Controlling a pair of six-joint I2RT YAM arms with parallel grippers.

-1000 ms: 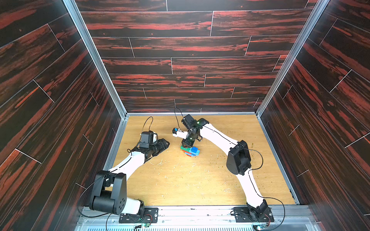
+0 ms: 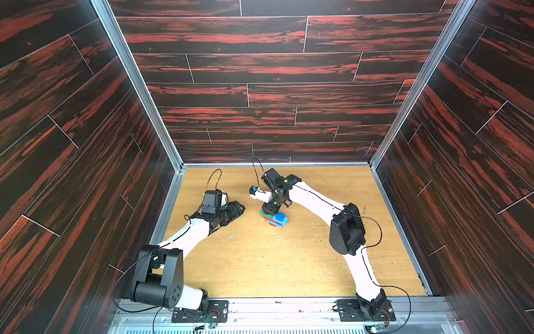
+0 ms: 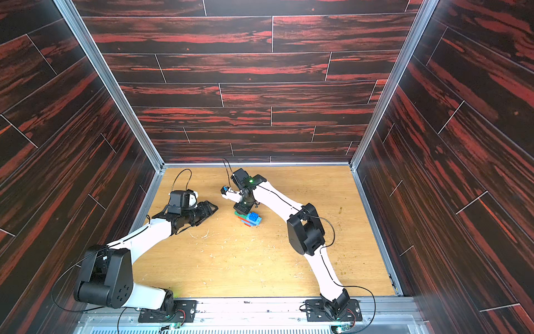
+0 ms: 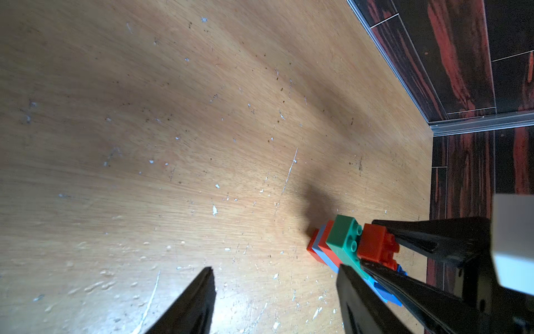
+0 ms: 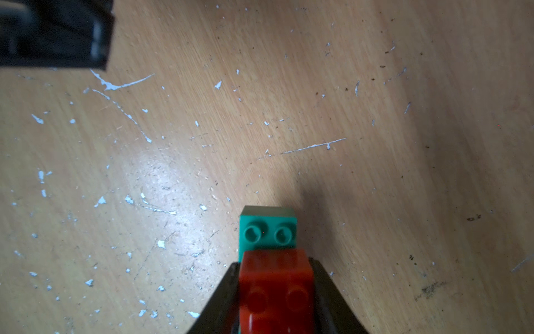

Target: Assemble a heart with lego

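Note:
A lego stack (image 2: 276,221) of red, grey-blue, green and blue bricks lies mid-table. On its green brick (image 4: 342,236), seen in the left wrist view, sits a red brick (image 4: 372,245), with my right gripper shut on it from both sides. My left gripper stands apart, left of the stack, with a gap and no object between its fingers; in the top views it points toward the stack.
The wooden table (image 3: 261,267) is otherwise clear around the grippers, with scratches and specks. Dark panelled walls enclose it, with a metal rail along its edges.
My right arm has shifted slightly down toward the stack in the top left view. The left arm looks unchanged.

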